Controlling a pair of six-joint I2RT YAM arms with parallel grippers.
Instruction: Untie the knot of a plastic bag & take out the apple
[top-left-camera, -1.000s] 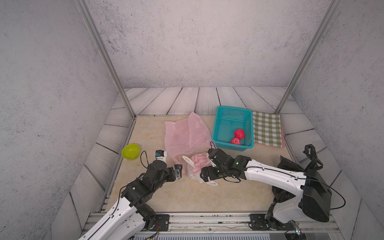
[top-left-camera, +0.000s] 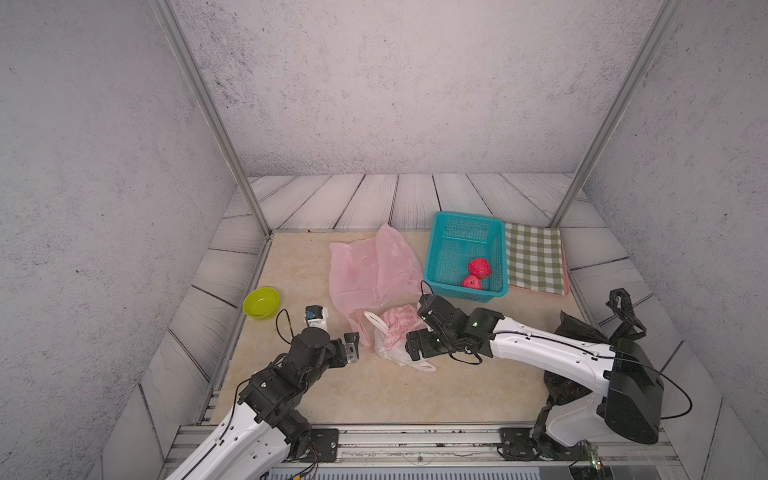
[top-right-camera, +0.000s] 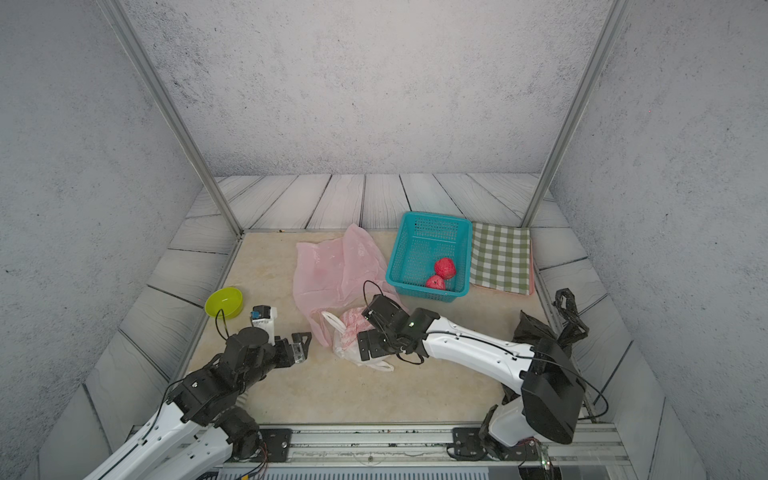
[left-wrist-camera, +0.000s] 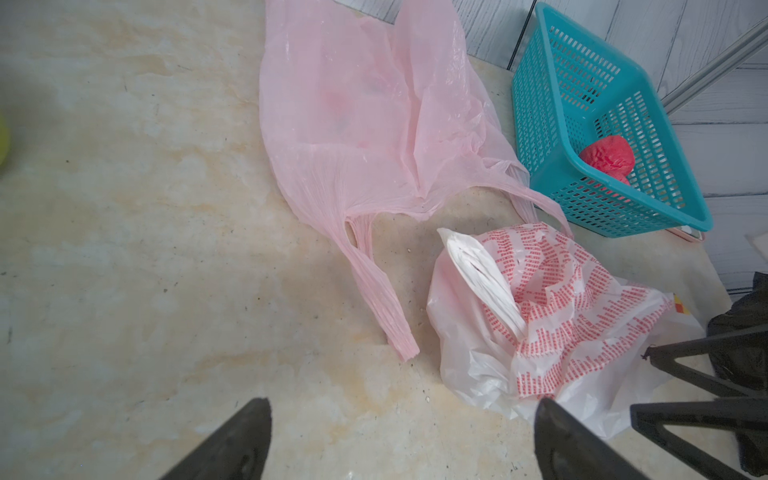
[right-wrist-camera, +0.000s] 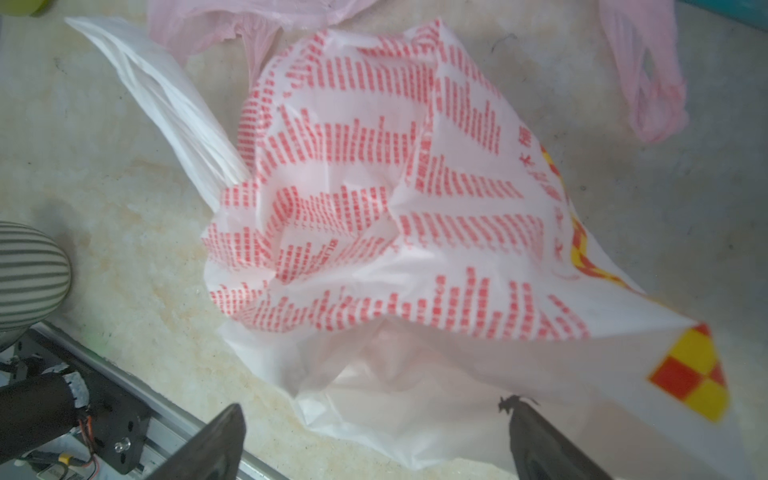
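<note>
A crumpled white plastic bag with red print (left-wrist-camera: 560, 312) lies mid-table, its white handle (left-wrist-camera: 480, 276) sticking up; its contents are hidden. My right gripper (top-left-camera: 416, 344) is open over the bag's right part. My left gripper (top-left-camera: 345, 348) hangs open to the left of the bag, apart from it, with nothing between its fingers. A flattened pink plastic bag (top-left-camera: 368, 272) lies behind the white bag. Two red round things (top-right-camera: 445, 267), perhaps apples, are in the teal basket.
The teal basket (top-left-camera: 440, 232) stands at the back right, a checked cloth (top-left-camera: 534, 256) beside it. A green bowl (top-left-camera: 261, 302) stands at the left edge. The near-left tabletop has a striped cup or bowl on it, under my left arm.
My left gripper has drawn slightly left, away from the white bag. The right gripper has shifted very slightly. The bags look nearly unchanged.
</note>
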